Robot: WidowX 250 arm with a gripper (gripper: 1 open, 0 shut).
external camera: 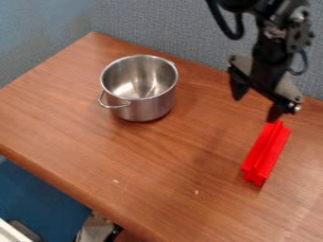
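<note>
A steel pot [139, 87] with wire handles stands at the upper left of the wooden table. A red ridged bar [263, 154] lies on the right side, angled front to back. The black arm comes down from the top, and its gripper [259, 100] hangs just above the far end of the red bar, open, with nothing seen between its fingers.
The wooden table [139, 175] is clear in its middle and front. Grey padded walls stand behind it. Past the left front edge are a blue floor and some objects at the lower left corner.
</note>
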